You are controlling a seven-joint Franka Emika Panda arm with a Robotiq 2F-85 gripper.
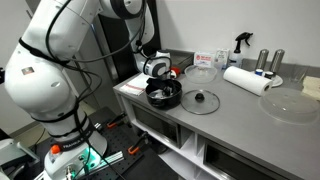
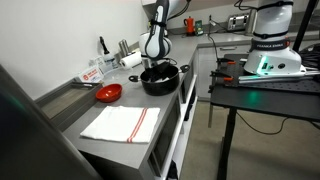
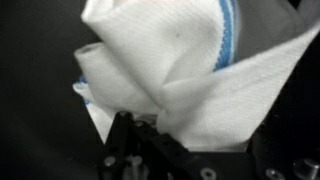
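Note:
A white towel with a blue stripe [image 3: 185, 60] fills much of the wrist view, bunched inside a black pot [image 1: 152, 99]. My gripper is shut at the bottom of that view, and the towel's folds draw together at its fingertips, with the cloth between them. The fingertips themselves are largely covered by cloth. From outside, the gripper reaches down into the black pot [image 2: 150, 87], whose wall hides the fingers.
Another white towel with red stripes [image 2: 117, 122] lies flat on the counter beside the pot. A red bowl [image 2: 110, 93], a glass lid [image 1: 201, 100], a clear bowl [image 1: 201, 74] and a paper towel roll [image 1: 247, 81] stand around. Counter space at the front right is clear.

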